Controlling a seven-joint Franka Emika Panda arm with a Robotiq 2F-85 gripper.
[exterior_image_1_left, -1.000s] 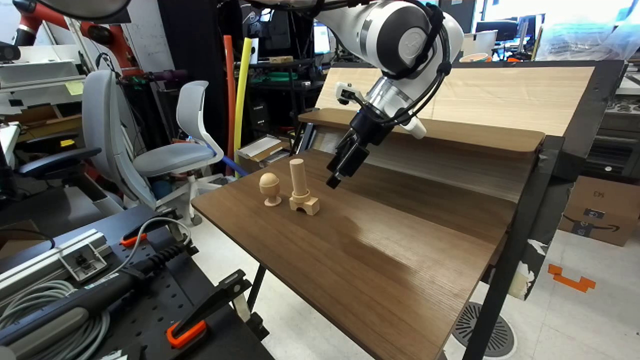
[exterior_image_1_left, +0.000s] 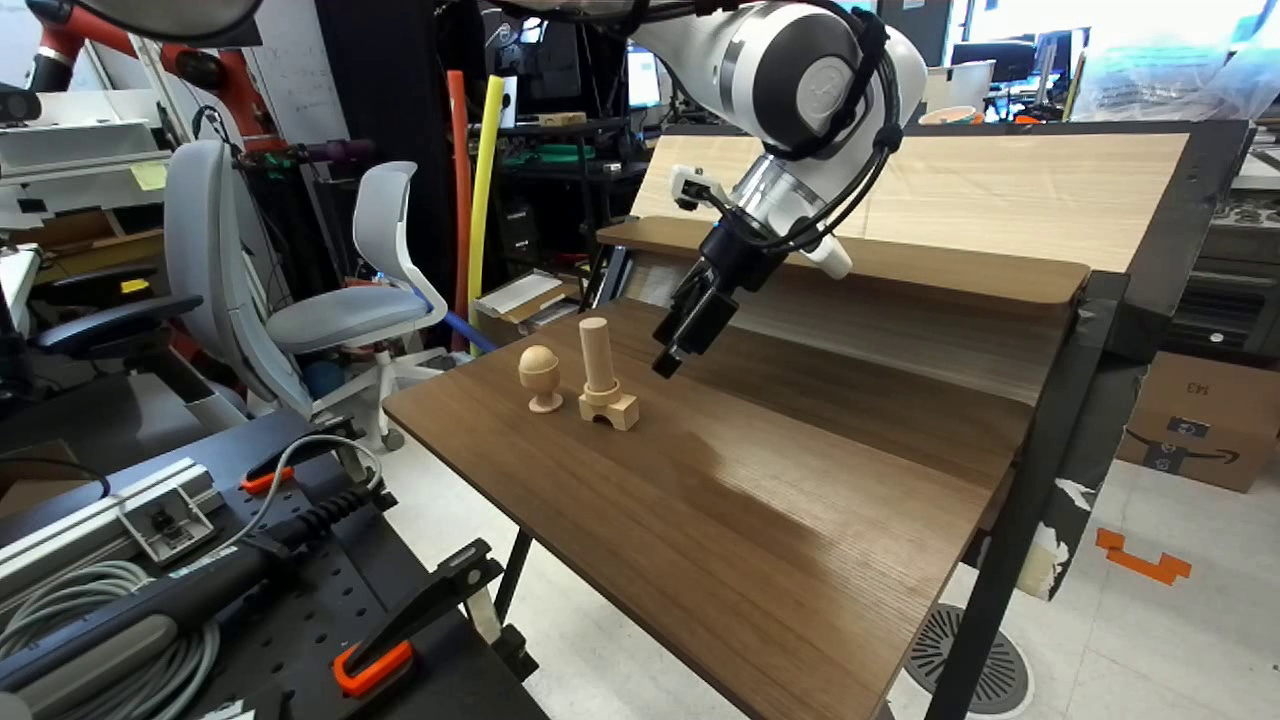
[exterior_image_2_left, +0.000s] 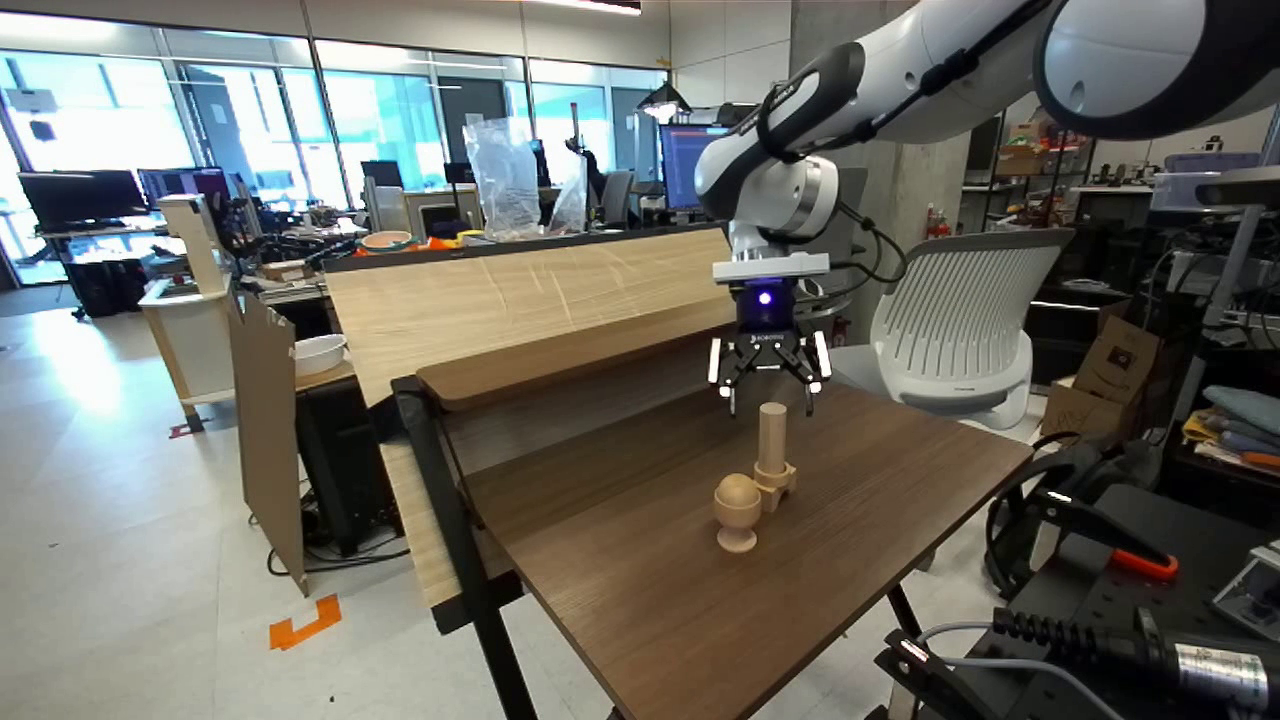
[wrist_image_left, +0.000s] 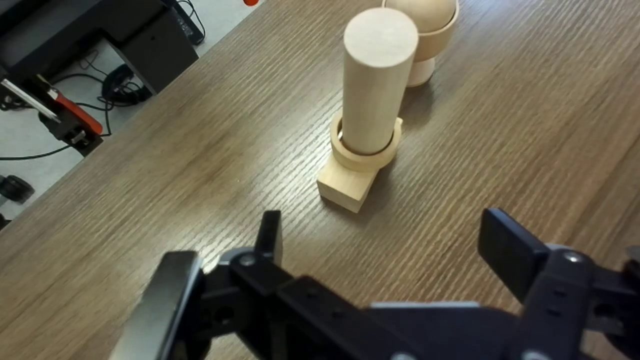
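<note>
On the brown table, a pale wooden cylinder (wrist_image_left: 376, 90) stands upright inside a wooden ring (wrist_image_left: 367, 161), which rests on a notched wooden block (wrist_image_left: 345, 183). Beside it is a wooden egg-cup shape (exterior_image_1_left: 541, 382) with a round ball (exterior_image_2_left: 737, 491) seated in its top; the wrist view cuts off the ball's upper part. My gripper is open and empty, its two fingers wide apart. It hangs above the table, clear of the wooden pieces, on the shelf side of the cylinder as seen in exterior view 1 (exterior_image_1_left: 667, 362).
A raised shelf (exterior_image_1_left: 864, 258) runs along the table's back, with a slanted light board above it. Most of the tabletop (exterior_image_1_left: 768, 504) is bare. A black cart (exterior_image_1_left: 300, 576) with cables and clamps stands off the table's near left edge in exterior view 1.
</note>
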